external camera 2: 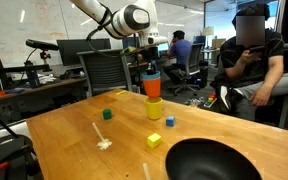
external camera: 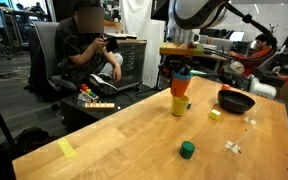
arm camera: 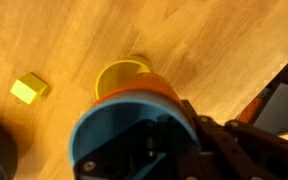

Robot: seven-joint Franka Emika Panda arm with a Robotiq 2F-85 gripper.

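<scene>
My gripper (external camera: 180,66) is shut on a blue cup (external camera: 182,75), which is nested with an orange cup (external camera: 180,88) beneath it. Upright on the wooden table stands a yellow cup (external camera 2: 153,109), and the orange cup (external camera 2: 152,88) is right above it. Whether its bottom touches or enters the yellow one I cannot tell. Looking down in the wrist view, the blue cup's (arm camera: 84,125) wide mouth covers much of the orange cup (arm camera: 166,88), and the yellow cup (arm camera: 124,74) shows partly behind them. The fingertips are hard to make out there.
Close by are a yellow block (external camera 2: 154,140) and a blue block (external camera 2: 170,121). A black pan (external camera 2: 214,160), a green cylinder (external camera: 187,150) and a small white item (external camera: 233,147) also occupy the table. Its left part in exterior view 1 is mostly clear. A person (external camera: 88,55) sits behind it.
</scene>
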